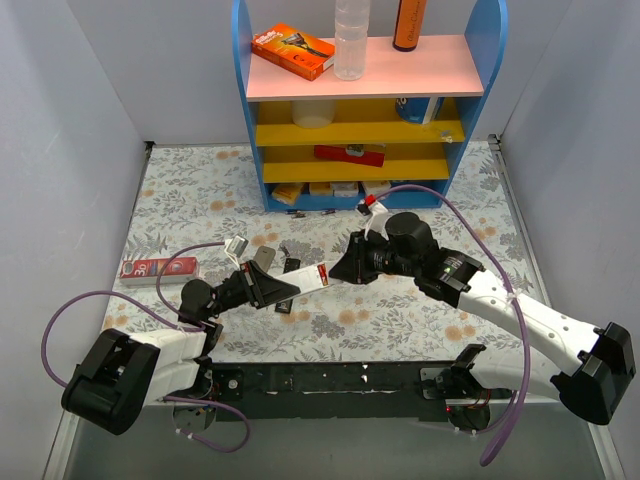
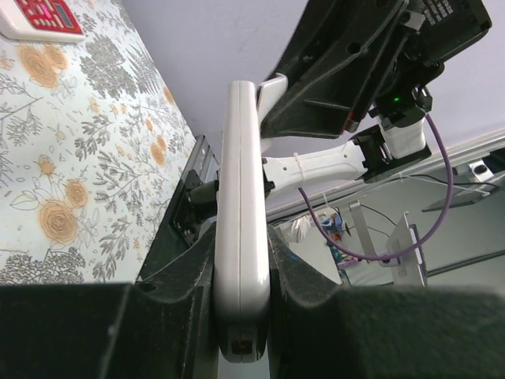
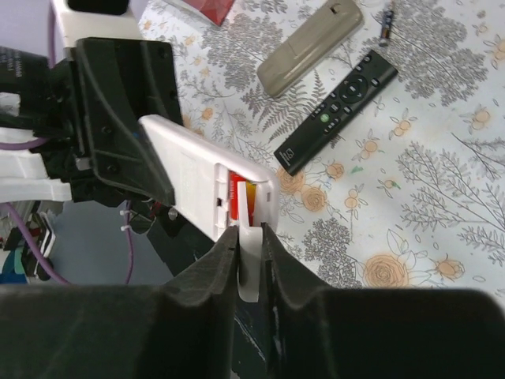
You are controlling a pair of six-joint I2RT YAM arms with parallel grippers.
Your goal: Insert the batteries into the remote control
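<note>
A white remote is held over the table, with my left gripper shut on its sides; in the left wrist view it shows edge-on. Its far end shows an open battery compartment with red and yellow inside; whether these are batteries, I cannot tell. A thin white cover stands between the fingers of my right gripper, at the compartment's mouth. That cover also shows at the right gripper's tips in the left wrist view. From above, the right gripper hides part of the remote's end.
On the table lie a black remote, a grey-brown slim object and a small dark cylinder. A red-and-white box lies at the left. The shelf stands behind. The right side of the table is clear.
</note>
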